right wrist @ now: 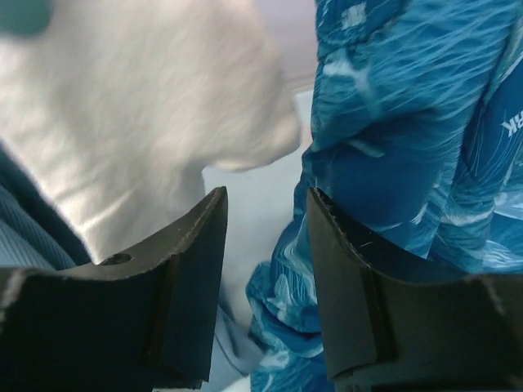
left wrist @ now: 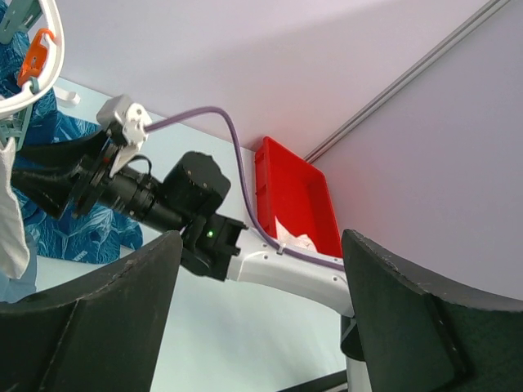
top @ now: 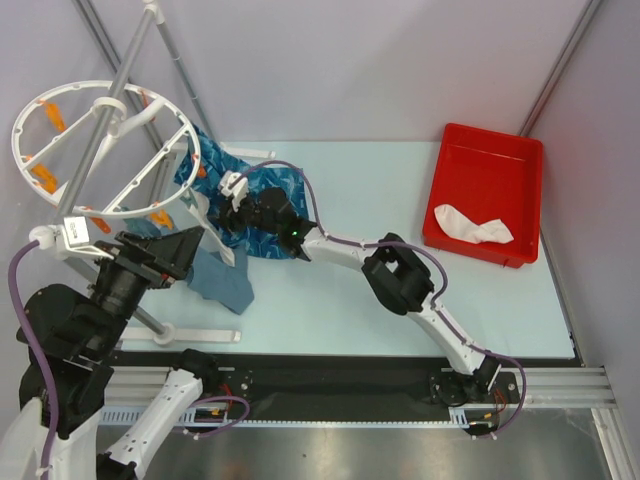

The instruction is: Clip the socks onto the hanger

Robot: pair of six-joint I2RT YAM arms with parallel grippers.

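Observation:
The round white hanger (top: 112, 208) with orange clips is at the upper left. A white sock (left wrist: 10, 224) hangs from its rim, close in front of the right wrist camera, where the sock (right wrist: 155, 106) fills the upper left. Another white sock (top: 472, 227) lies in the red box (top: 450, 190). My left gripper stands open, nothing between its fingers, below the hanger's near side. My right gripper is part open beside the hanging white sock, its gap empty. Blue patterned cloth (right wrist: 384, 163) is just behind its right finger.
Blue patterned cloth (top: 275, 185) reaches from the hanger's right side down to the table. A grey-blue cloth (top: 222, 282) hangs below it. The stand's feet (top: 190, 335) rest at the left. The table's middle (top: 330, 310) is bare below the right arm.

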